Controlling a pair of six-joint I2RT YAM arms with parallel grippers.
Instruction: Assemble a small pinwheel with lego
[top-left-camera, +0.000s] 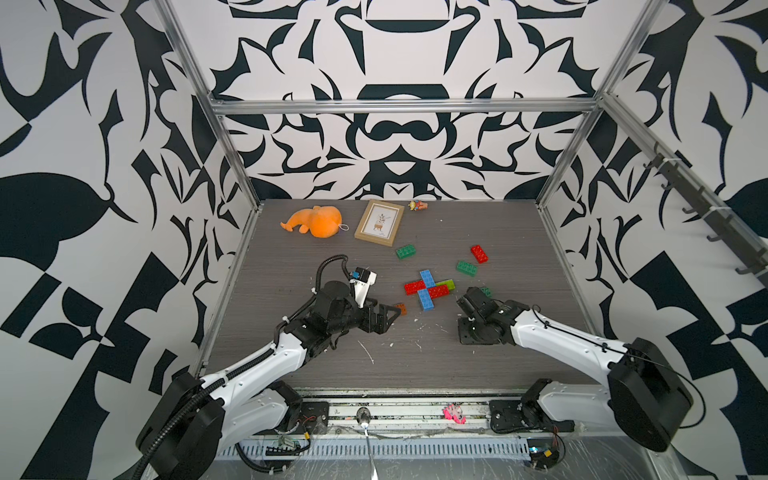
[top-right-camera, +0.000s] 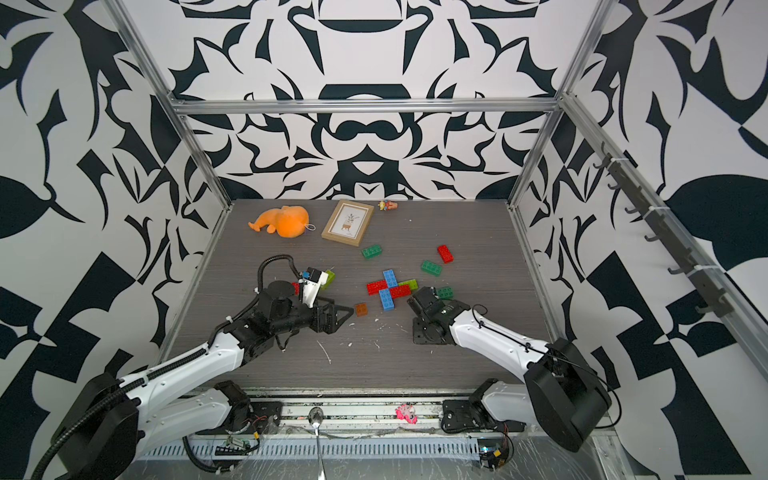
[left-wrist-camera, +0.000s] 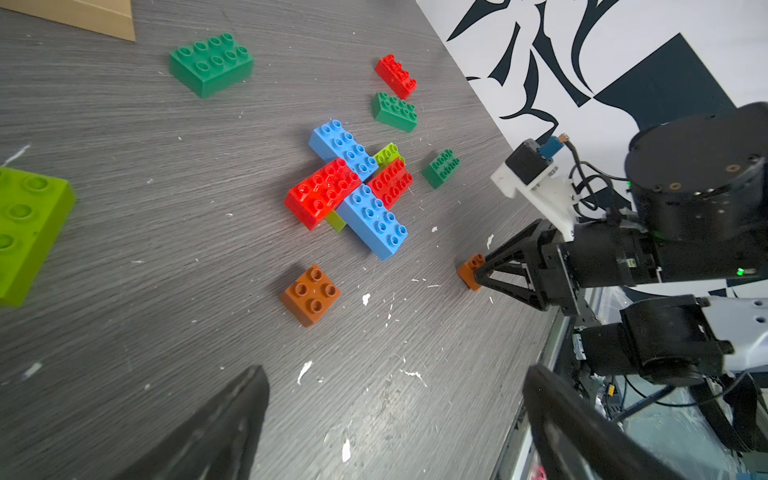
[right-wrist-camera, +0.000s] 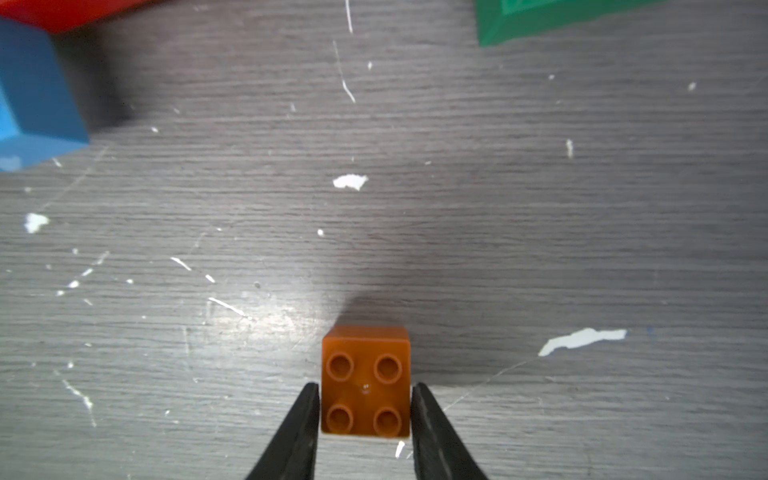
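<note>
A cross of red and blue bricks on lime pieces (top-left-camera: 426, 300) lies mid-table, with loose green bricks (top-left-camera: 465, 267) behind and beside it. An orange 2x2 brick (left-wrist-camera: 311, 295) lies near it. My left gripper (top-left-camera: 382, 318) hangs left of that brick, open, nothing between its fingers. My right gripper is low at the table, its fingertips on either side of a second orange brick (right-wrist-camera: 366, 384), close against it; whether they grip it I cannot tell.
An orange plush toy (top-left-camera: 320, 221), a framed picture (top-left-camera: 380, 222) and a small figure (top-left-camera: 417, 205) stand at the back. A red brick (top-left-camera: 479, 253) lies back right.
</note>
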